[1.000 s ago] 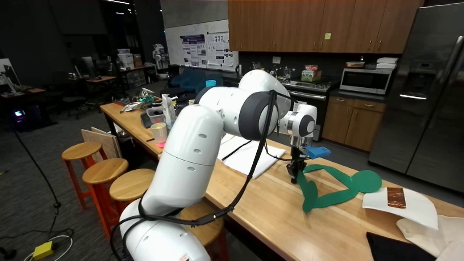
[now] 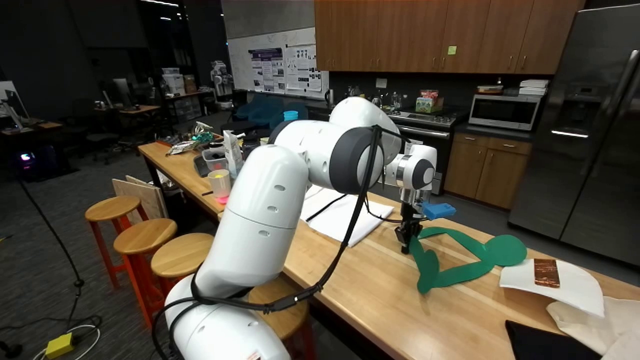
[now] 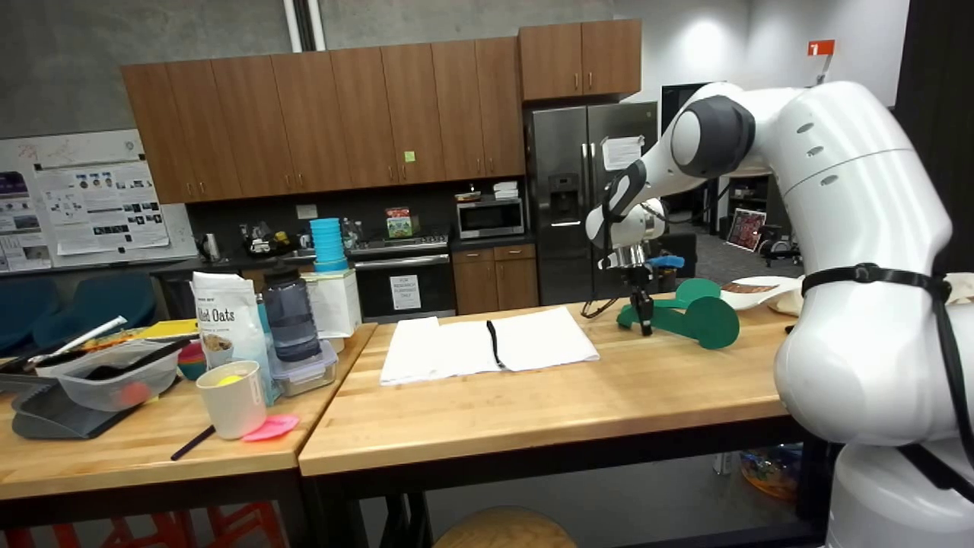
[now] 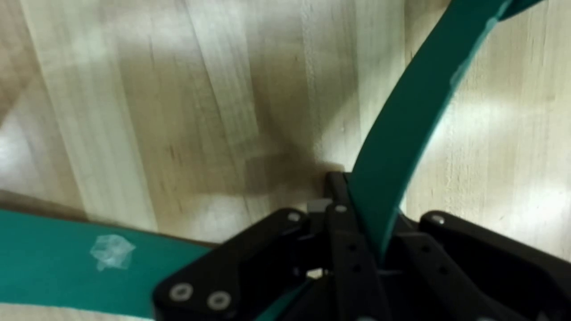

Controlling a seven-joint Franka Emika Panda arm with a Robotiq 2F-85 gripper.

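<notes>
A flat green cut-out, made of narrow bands with rounded ends, lies on the wooden table in a loop. My gripper points down at its left corner, close to the tabletop. In the wrist view, one thin green band runs down between the black fingers, which are shut on it. That band stands on edge and curves away to the upper right. Another green band with a clear patch on it passes under the gripper on the left. In exterior view 2, the gripper partly overlaps the green piece.
A white cloth with a black strip lies left of the gripper. Right of the cut-out are a curved white sheet with a copper patch and a black flat piece. The table's near middle is bare.
The arm and gripper stand almost where they were a second ago. The green cut-out's near left end has barely shifted, if at all.
</notes>
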